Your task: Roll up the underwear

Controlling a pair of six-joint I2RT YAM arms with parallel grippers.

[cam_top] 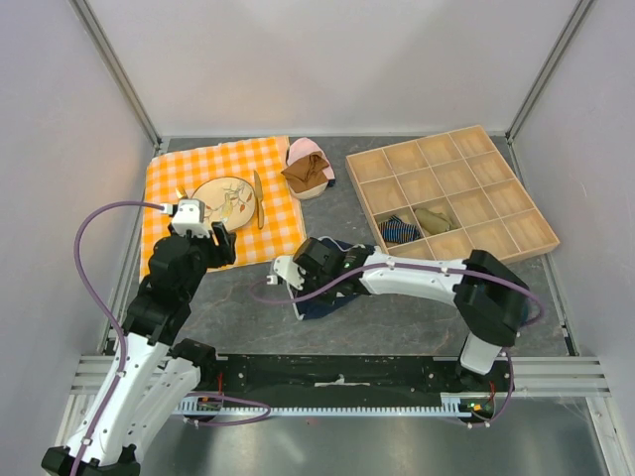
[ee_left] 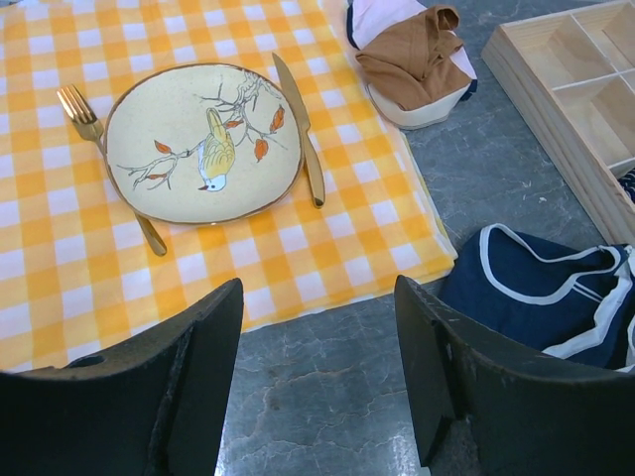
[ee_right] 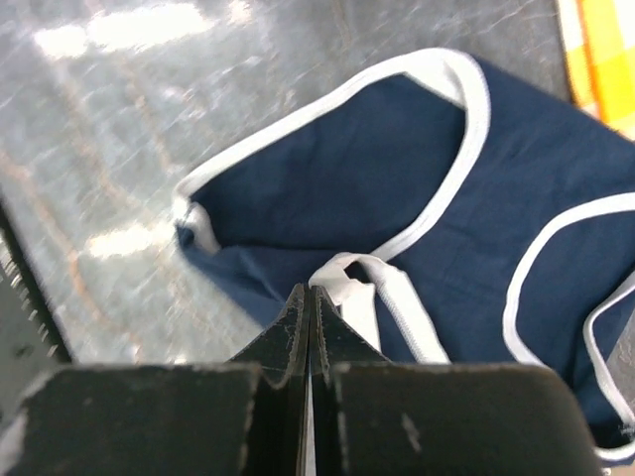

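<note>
The navy underwear with white trim lies on the dark table, right of the checked cloth in the left wrist view; in the right wrist view it spreads out with a fold at its near-left part. My right gripper is shut over it, fingertips at a bunched white band; whether any cloth is between them is hard to tell. In the top view the right arm covers much of the underwear. My left gripper stands open above the cloth's near edge, with nothing between its fingers, apart from the underwear.
A plate with fork and knife is on the checked cloth. Behind are a container with brown and pink fabric, and a wooden grid box with folded cloths. A blue bowl at the right is mostly hidden.
</note>
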